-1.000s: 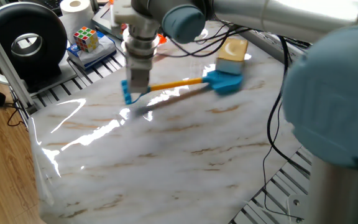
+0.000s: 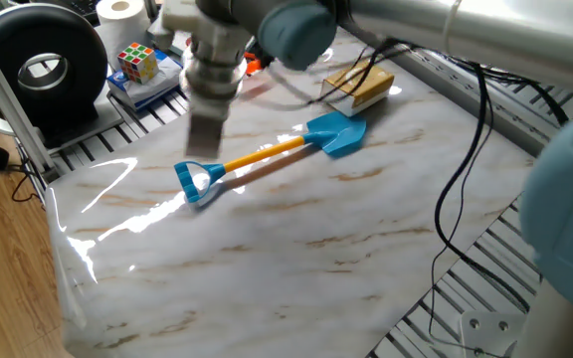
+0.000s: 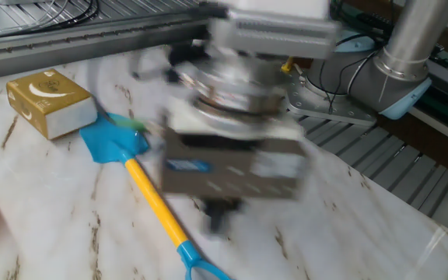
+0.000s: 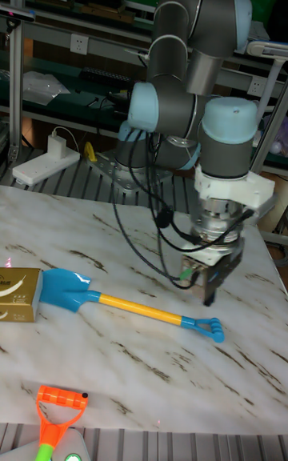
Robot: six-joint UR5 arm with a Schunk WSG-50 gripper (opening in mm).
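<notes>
A toy shovel with a blue blade, yellow shaft and blue D-shaped handle lies on the marbled table; its blade points to the right in exterior view 1, and its shaft crosses the left half of exterior view 2. My gripper hangs over the table close to the shovel's handle, apart from it. Motion blur covers the gripper in exterior views 1 and 2, and its dark fingers are too smeared to show their spacing. I see nothing hanging from them.
A gold and white tissue box lies against the blade end. An orange toy handle stands at the table's near edge in exterior view 3. Cables droop from the arm. The table's front half is otherwise bare.
A second ago the shovel was raised with its handle at my gripper; it came down onto the table. The gripper has since risen off the handle. The tissue box has turned.
</notes>
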